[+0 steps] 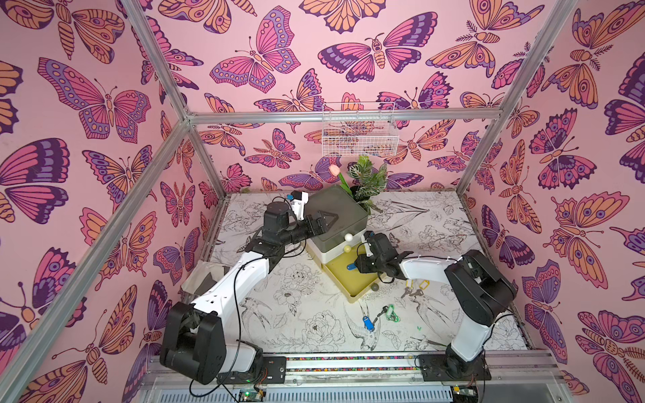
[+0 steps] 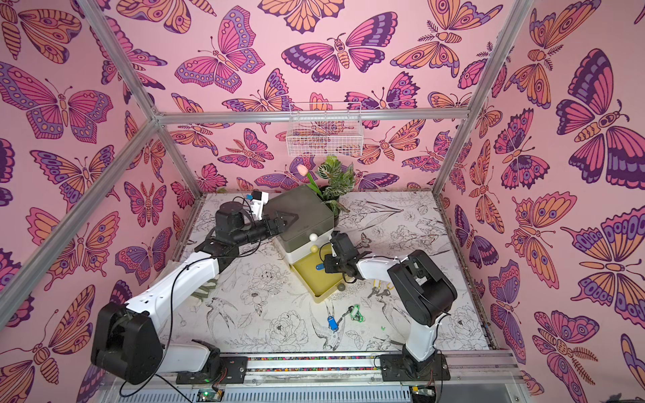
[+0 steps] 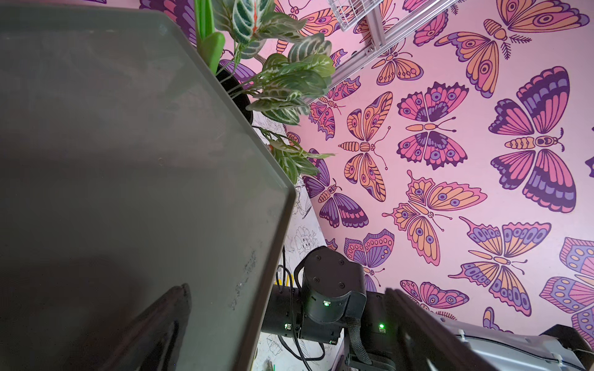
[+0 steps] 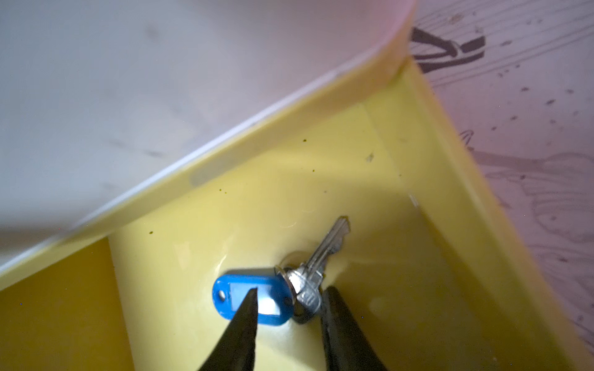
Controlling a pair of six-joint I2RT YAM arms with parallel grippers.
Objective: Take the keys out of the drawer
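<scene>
In the right wrist view, keys [image 4: 324, 253] on a ring with a blue tag [image 4: 238, 293] lie on the floor of the yellow drawer [image 4: 297, 191]. My right gripper is part open just over them, one fingertip over the tag's edge and the other by the key heads. Whether either finger touches them I cannot tell. The drawer [image 1: 346, 285] is pulled out of the grey-topped cabinet [image 1: 339, 211]. Over that grey top stands my left gripper, its fingers wide apart with nothing between them.
On the table before the drawer lie another blue-tagged key set [image 1: 368, 323] and a green item [image 1: 391, 313]. Yellow-tagged keys [image 1: 414, 288] lie to the drawer's right. A potted plant [image 1: 368, 178] stands behind the cabinet. The front left of the table is clear except for a cloth-like item near the left edge.
</scene>
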